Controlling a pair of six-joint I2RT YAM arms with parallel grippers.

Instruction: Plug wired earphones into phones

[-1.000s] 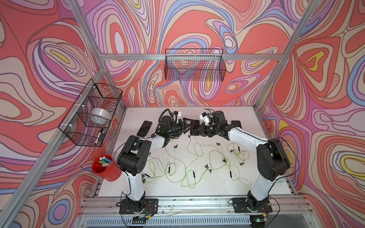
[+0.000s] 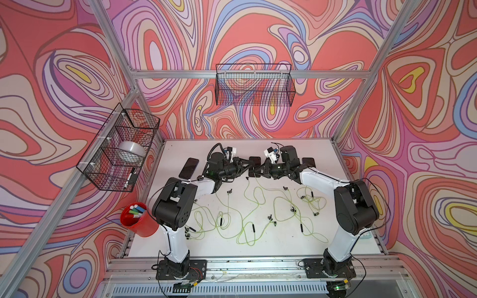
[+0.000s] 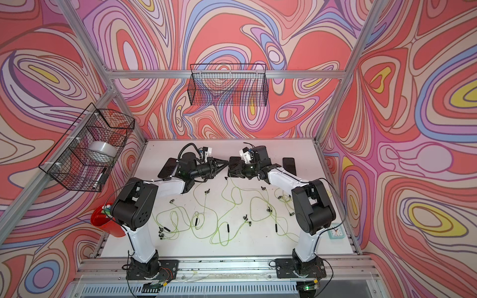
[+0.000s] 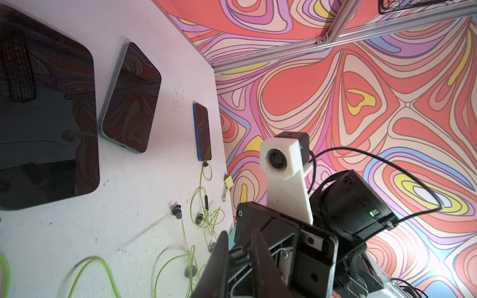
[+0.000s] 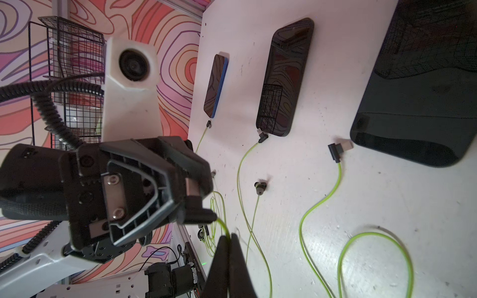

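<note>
My two grippers meet above the middle of the table, in front of a large dark device (image 4: 47, 114). In the right wrist view, my right gripper is shut on a thin green earphone cable (image 5: 223, 223), which runs to a black piece at my left gripper. Whether the left fingers are closed on it is unclear. Other phones (image 5: 283, 74) lie along the back of the table. Loose green earphones with angled plugs (image 5: 335, 151) lie before them. A blue-edged phone (image 4: 202, 131) at the right has a cable at its lower end.
A red cup of pens (image 2: 139, 223) stands at the left. Wire baskets (image 2: 253, 89) hang on the back and left frame. Tangled cables cover much of the front of the table (image 2: 263, 245).
The left gripper's fingers have moved closer together, and both grippers have shifted very slightly at the middle. The rest looks unchanged.
</note>
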